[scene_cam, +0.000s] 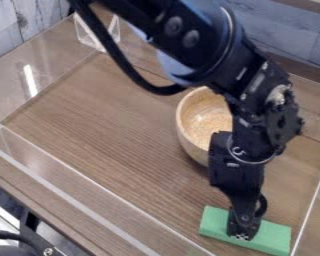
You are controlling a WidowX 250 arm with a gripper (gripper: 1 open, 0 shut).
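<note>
A green rectangular block [271, 238] lies flat on the wooden surface at the lower right. My black gripper [246, 222] is lowered onto its top near the middle and left part. The fingertips overlap the block, and whether anything is between them is hard to see. Behind the arm sits a tan bowl [194, 120], partly hidden by the gripper's body.
The wooden surface [109, 130] is clear on the left and middle. A grey wall [290, 50] runs along the back. A clear object stands at the back left, and a black cable lies at the lower left corner.
</note>
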